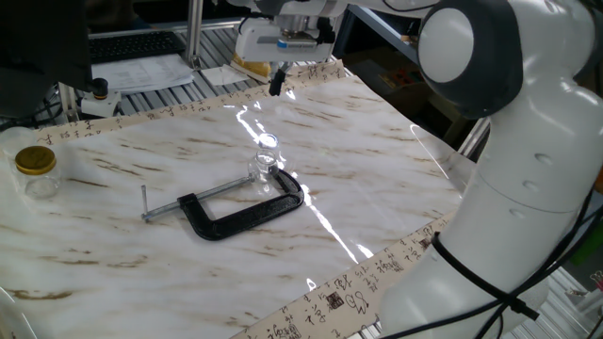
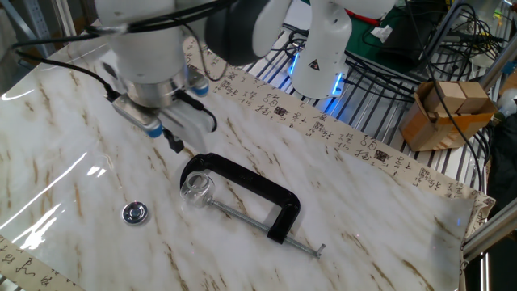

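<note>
My gripper (image 1: 276,83) hangs above the far part of the table in the first exterior view. Its dark fingertip (image 2: 175,145) shows clear of the tabletop objects in the second view, where nothing is seen hanging from it. How the fingers stand is hidden by the angle. A black C-clamp (image 1: 250,218) with a steel screw lies on the marbled table. A small clear glass jar (image 2: 196,189) sits between the end of the screw and the clamp's far jaw. Apart from them, a round silver lid-like disc (image 2: 136,212) lies flat.
A jar with a gold lid (image 1: 37,172) stands near the table's left edge in the first view. A cardboard box (image 2: 447,111) is off the table, beside the robot's base (image 2: 319,73). Much of the marbled surface (image 1: 104,254) is bare.
</note>
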